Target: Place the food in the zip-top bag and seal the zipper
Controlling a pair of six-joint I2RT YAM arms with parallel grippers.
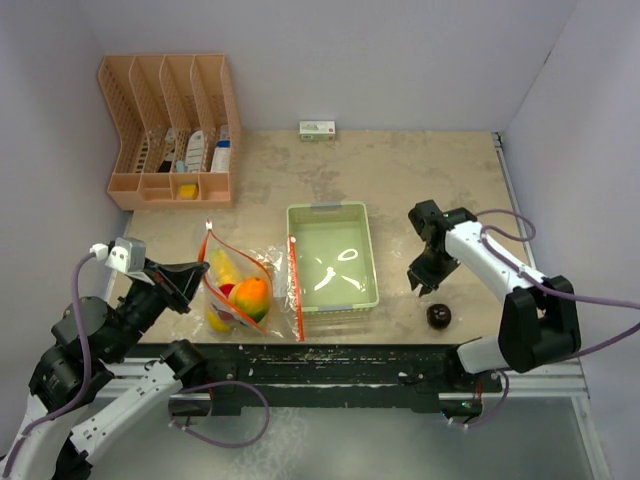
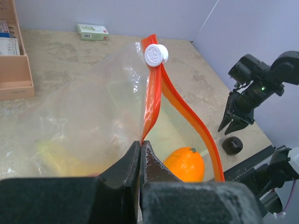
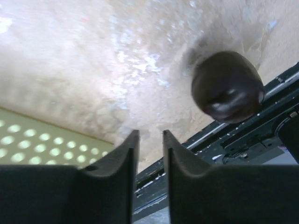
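Note:
The clear zip bag with orange-red zipper (image 1: 295, 285) holds yellow and orange produce, including an orange fruit (image 2: 183, 164). My left gripper (image 1: 200, 270) is shut on the bag's zipper edge, below its white slider (image 2: 156, 55). A round dark purple-black item (image 1: 438, 315) lies on the table at the right, also large in the right wrist view (image 3: 228, 87). My right gripper (image 1: 420, 285) is just above and left of it, fingers a little apart, nothing visible between them.
A green tray (image 1: 330, 255) sits mid-table, right of the bag. A peach organizer (image 1: 125, 185) stands back left, a small box (image 1: 317, 130) at the back. The back right is clear.

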